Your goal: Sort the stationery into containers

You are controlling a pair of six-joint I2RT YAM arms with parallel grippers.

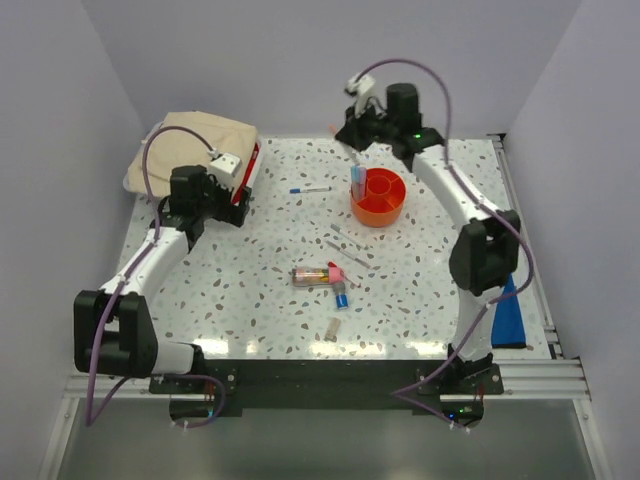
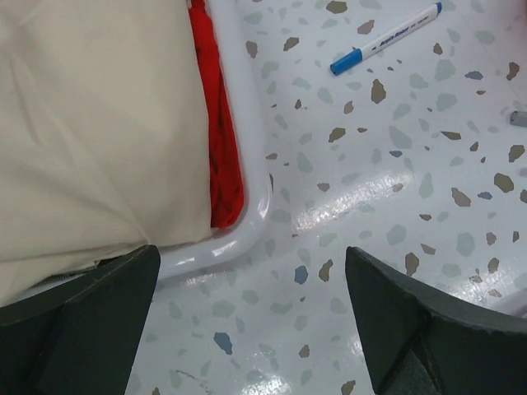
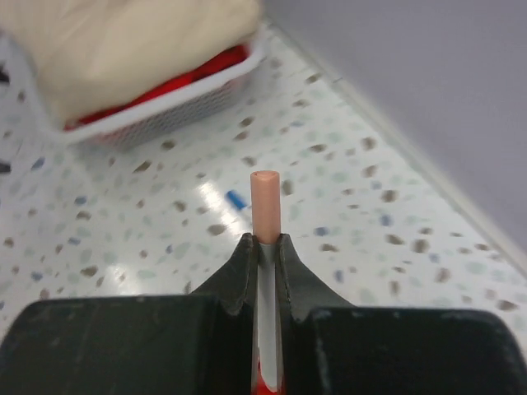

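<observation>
My right gripper is shut on an upright white pen with an orange top (image 3: 265, 202), raised above the orange round container (image 1: 377, 215) in the top view, where the arm is motion-blurred. My left gripper is open beside the white basket (image 2: 247, 107). A blue-capped marker (image 2: 391, 34) lies right of the basket. A pink pencil case (image 1: 312, 276) with a small blue item (image 1: 341, 298) lies mid-table. Thin silvery pens (image 1: 348, 253) lie near it, and a pale eraser-like piece (image 1: 332, 328) is near the front.
Beige cloth (image 1: 190, 135) and red fabric fill the basket at back left. A blue folded cloth (image 1: 508, 320) lies at the right edge, partly behind my right arm. The front left of the table is clear.
</observation>
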